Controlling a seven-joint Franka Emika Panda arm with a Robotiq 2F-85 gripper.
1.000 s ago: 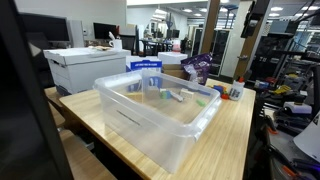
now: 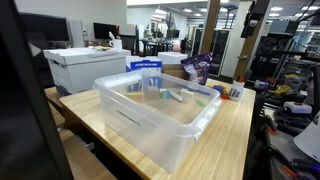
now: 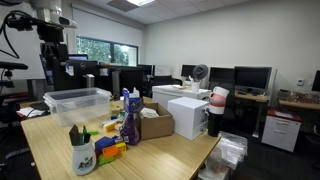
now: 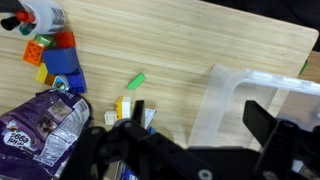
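Note:
My gripper is high above the table, its dark fingers (image 4: 137,125) spread wide with nothing between them. In exterior view 2 the gripper (image 3: 52,58) hangs at upper left, over the clear plastic bin (image 3: 80,98). The bin (image 2: 150,122) looks empty and stands on the wooden table. In the wrist view, a small green piece (image 4: 136,81) lies alone beside yellow and white pieces (image 4: 122,107). Red, orange and blue blocks (image 4: 62,62) are grouped near a white mug (image 3: 83,158) of markers. A purple snack bag (image 3: 129,124) stands upright.
A cardboard box (image 3: 155,124) and a large white box (image 3: 188,118) stand beyond the small items. Stacked cups (image 3: 216,108) are near the table's edge. Bare table (image 2: 130,150) shows in front of the bin, and bare wood (image 3: 170,158) at the table's front right.

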